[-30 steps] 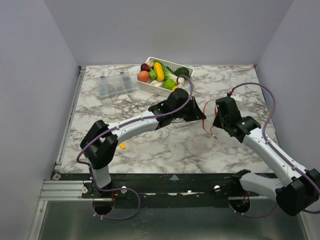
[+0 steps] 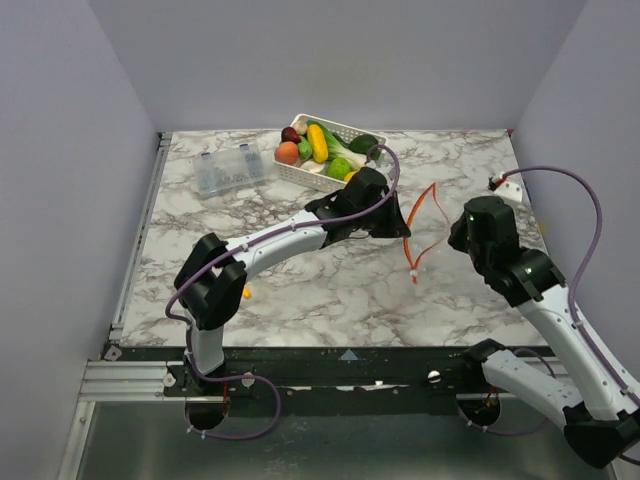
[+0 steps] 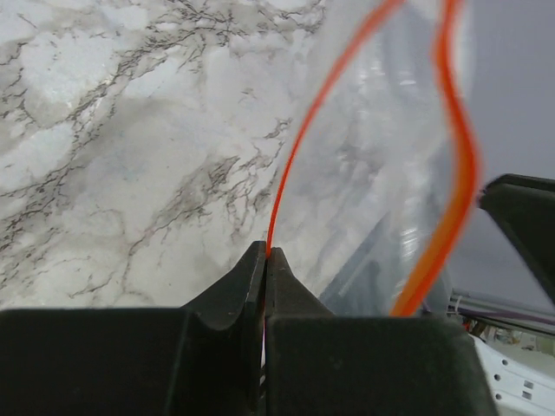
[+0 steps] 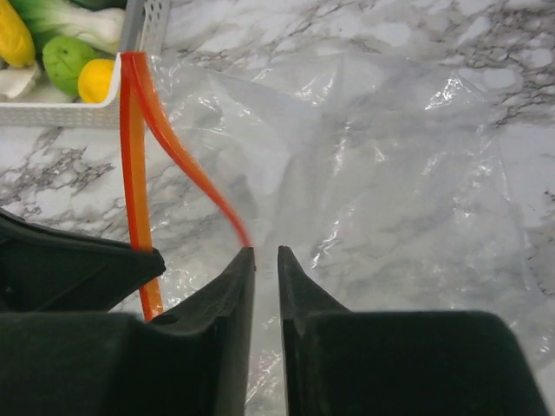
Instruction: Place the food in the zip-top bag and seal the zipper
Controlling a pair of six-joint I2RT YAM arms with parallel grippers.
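The clear zip top bag [image 4: 347, 173] has an orange zipper rim [image 2: 413, 262], its mouth spread apart in the top view. No food shows inside the bag. My left gripper is shut on one side of the rim; the orange strip runs up from its fingertips in the left wrist view. My right gripper stands slightly open, a narrow gap between its tips. The other side of the rim ends close by its left finger [image 4: 243, 273], not visibly pinched. Food, such as a yellow vegetable [image 2: 317, 143] and an orange fruit [image 2: 286, 153], fills the white basket [image 2: 305, 178].
A clear lidded container [image 2: 228, 168] lies left of the basket. One small yellow-orange piece [image 2: 246, 293] rests on the marble table near the left arm. The front middle of the marble table [image 2: 320, 310] is bare.
My right gripper has shifted right. The bag mouth hangs wider; the left gripper has barely moved and still grips its side.
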